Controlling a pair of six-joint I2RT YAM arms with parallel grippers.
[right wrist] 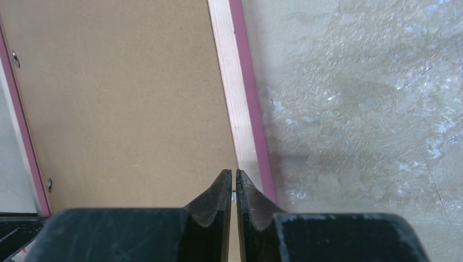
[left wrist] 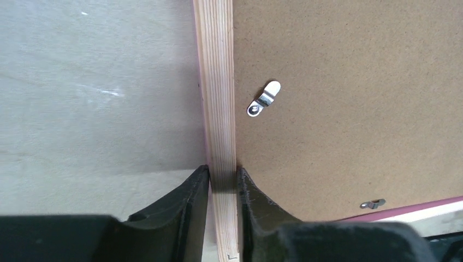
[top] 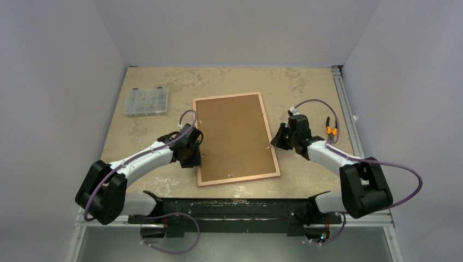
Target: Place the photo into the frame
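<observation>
The wooden picture frame [top: 239, 179] lies on the table with its brown backing board [top: 232, 131] facing up; no photo is visible. My left gripper is shut on the frame's left rail, one finger on each side. A metal clip [left wrist: 264, 99] near that rail points obliquely over the board. At the right rail my right gripper points down along the rail's inner edge. Only a narrow gap shows between its fingertips, with a bright bit of a clip [right wrist: 233, 195] in it; whether they grip it is unclear.
A clear compartment box [top: 146, 101] stands at the back left. Pliers with orange handles [top: 331, 131] lie at the right, beyond the right gripper. Other clips, such as one at the front edge [left wrist: 373, 203], sit around the board. Bare table surrounds the frame.
</observation>
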